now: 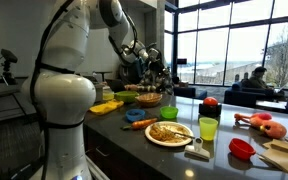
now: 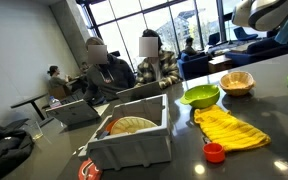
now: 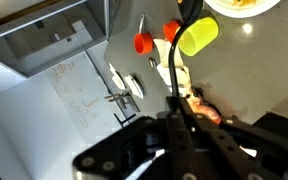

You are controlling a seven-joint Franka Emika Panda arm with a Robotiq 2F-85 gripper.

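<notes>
My gripper is shut on a long, dark, curved utensil (image 3: 172,67), which reaches up to the top edge of the wrist view. Its far end is cut off there, so I cannot tell what kind of utensil it is. In exterior view 1 the gripper (image 1: 164,80) hangs raised over the far part of the table, too small there to show the utensil clearly. Nearer on the table lies a plate of food (image 1: 169,132), with a green bowl (image 1: 180,113) behind it and a yellow-green cup (image 1: 208,128) to its right.
A red cup (image 1: 241,149), a red-orange toy (image 1: 266,123) and a board (image 1: 284,156) occupy the right side. A blue bowl (image 1: 135,114) stands left of the plate. In exterior view 2, a grey bin (image 2: 134,148) stands near a yellow cloth (image 2: 229,128) and a wicker basket (image 2: 237,83).
</notes>
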